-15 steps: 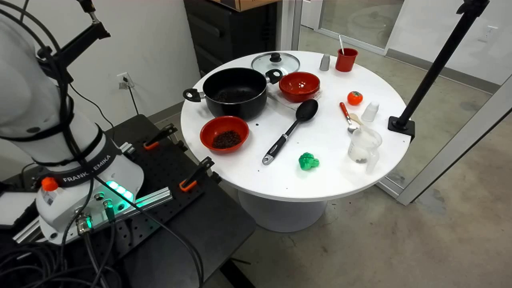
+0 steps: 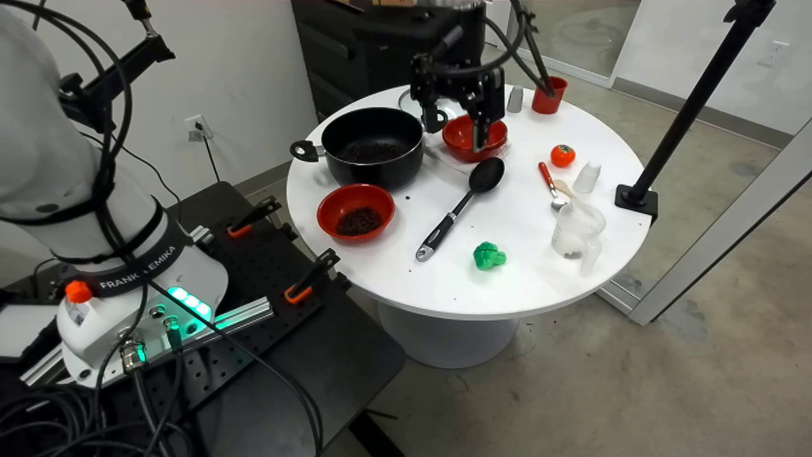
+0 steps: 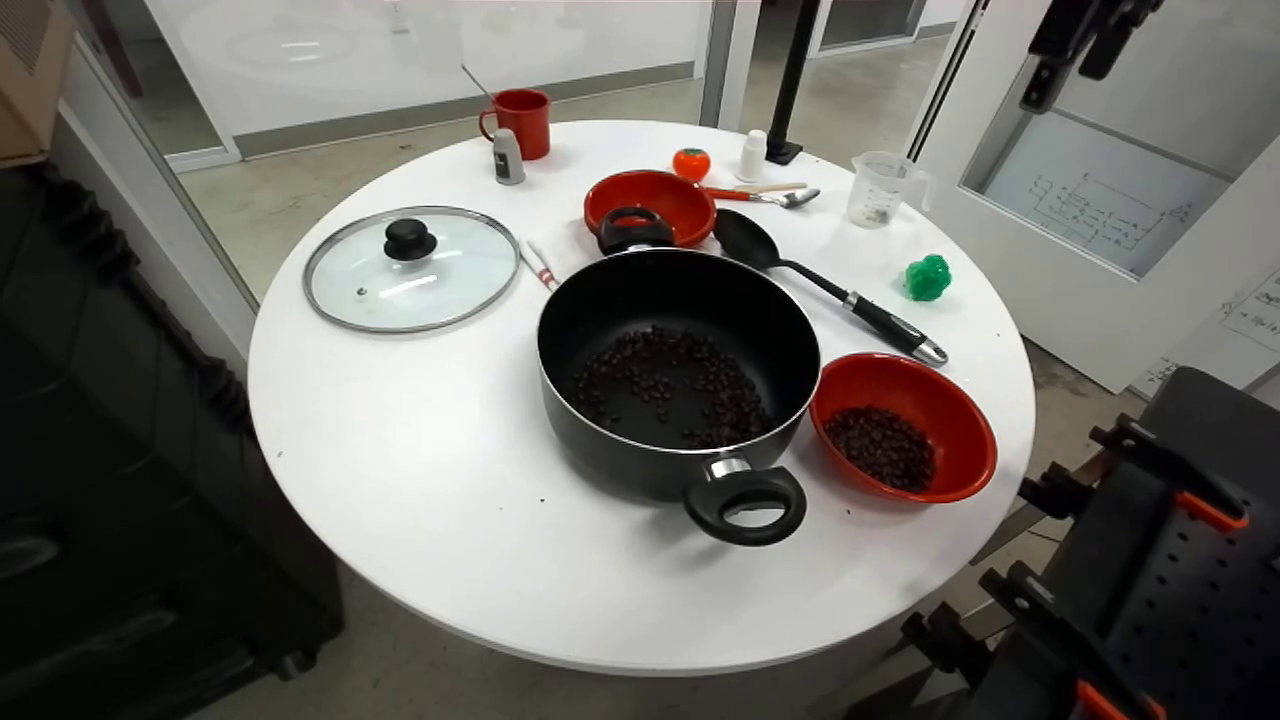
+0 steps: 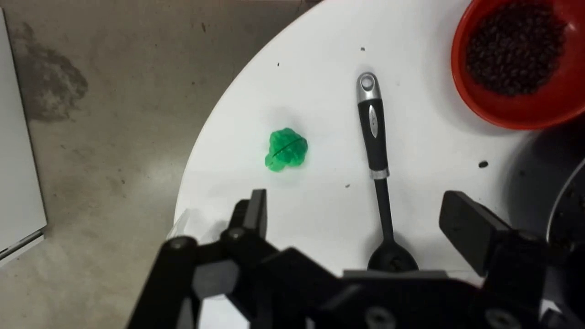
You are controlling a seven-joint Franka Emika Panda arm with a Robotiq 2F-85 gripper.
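My gripper stands open above the table, its two fingers wide apart with nothing between them. Below it in the wrist view lies the black spoon [image 4: 376, 134], its bowl partly hidden by the gripper's body. A green broccoli-like piece [image 4: 287, 149] rests to the left of the spoon's handle. The black pot [image 3: 624, 462] holds scattered dark beans, and more beans fill part of the near red bowl [image 3: 966, 438]. Behind the pot sits a second red bowl [image 3: 654, 192]. In exterior view 1 the gripper [image 2: 457, 137] hangs in front of that bowl and the lid.
A glass lid [image 3: 462, 282] lies flat left of the pot. Around the far side stand a red mug [image 3: 524, 124], a grey shaker [image 3: 507, 158], a tomato [image 3: 691, 164], a white shaker [image 3: 752, 156] and a clear measuring cup [image 3: 876, 192]. The table's front left is clear.
My gripper has come down into exterior view 1 from above, where it was out of sight a second ago. The objects on the table have not visibly moved.
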